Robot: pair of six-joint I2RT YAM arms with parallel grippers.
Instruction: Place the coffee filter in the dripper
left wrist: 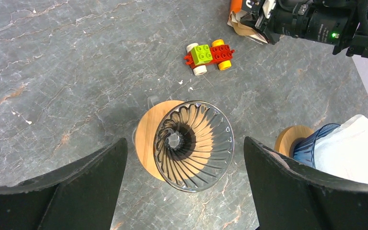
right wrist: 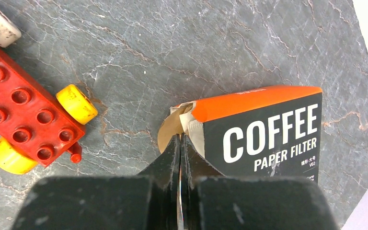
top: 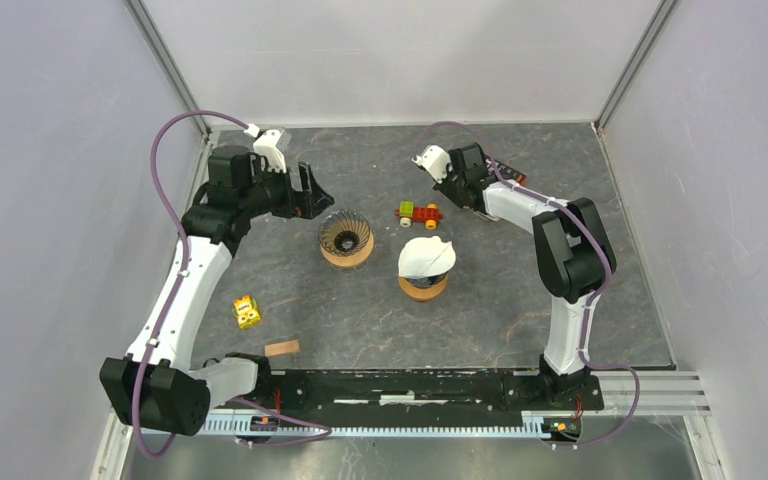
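Note:
A ribbed clear dripper [top: 345, 232] [left wrist: 211, 143] on a wooden ring lies beneath my left gripper, which is open and empty. To its right, white paper filters [top: 426, 256] [left wrist: 347, 148] fill a second holder [left wrist: 309, 146] on a wooden base. My right gripper is shut, nothing seen between its fingers, over the torn open end of a black-and-orange coffee paper filter box [right wrist: 263, 134]; whether it touches the box is unclear.
A red toy car [top: 418, 215] [right wrist: 28, 115] sits left of the box. A yellow toy [top: 247, 312] and a wood strip [top: 282, 347] lie at the front left. The back left is clear.

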